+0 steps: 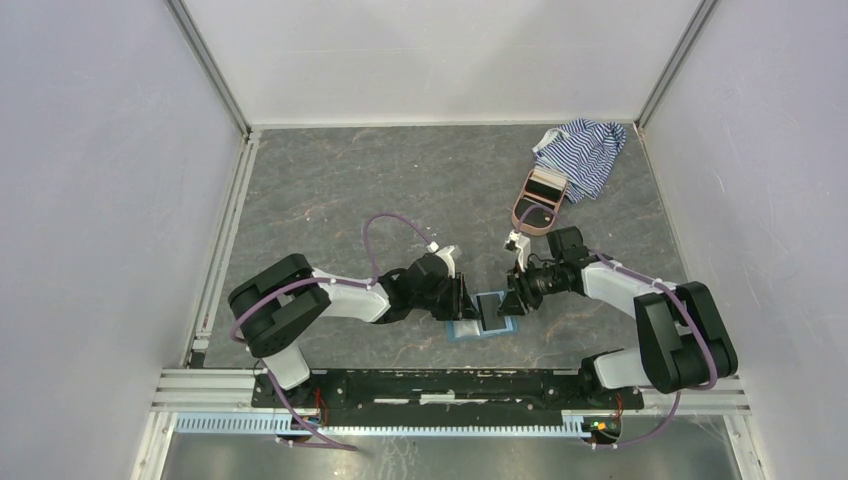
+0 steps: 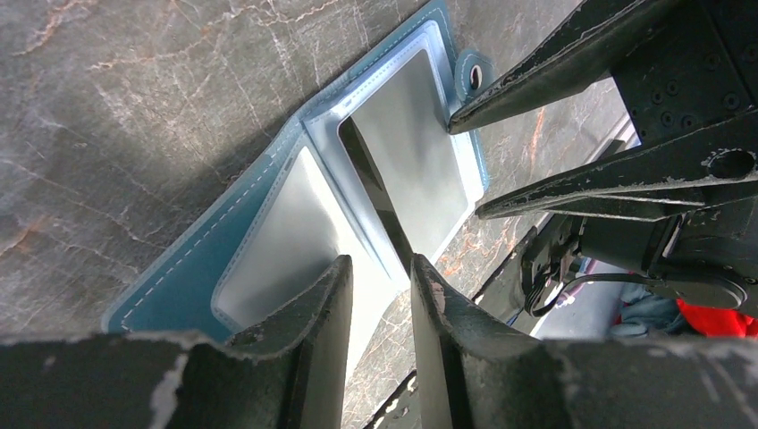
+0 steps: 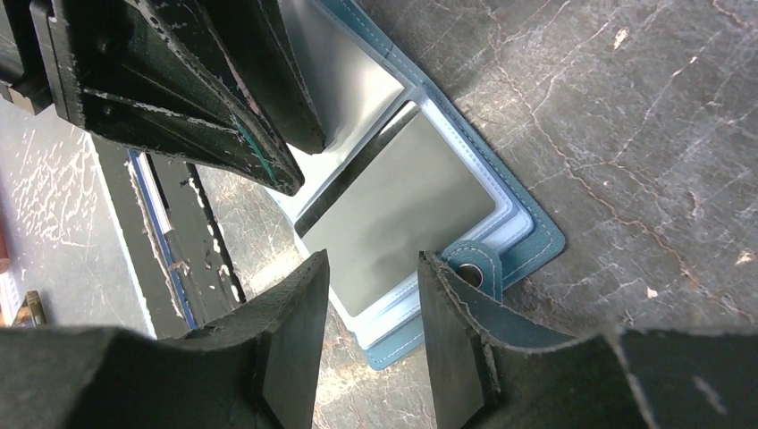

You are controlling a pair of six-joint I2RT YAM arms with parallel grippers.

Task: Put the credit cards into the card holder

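Observation:
In the top view a blue card holder lies unfolded flat near the table's front, a dark panel showing in its right half. My left gripper is part open over the fold, its fingertips beside the holder's white inner face. The right gripper stands part open above the grey card-like panel, one finger close to the snap tab. A dark strip runs along that panel's inner edge. Neither gripper visibly grips anything; contact with the holder is hard to tell.
Farther back on the right sits a brown-rimmed case with dark flat pieces inside. A blue-and-white striped cloth lies behind it. The table's left and back-left areas are clear.

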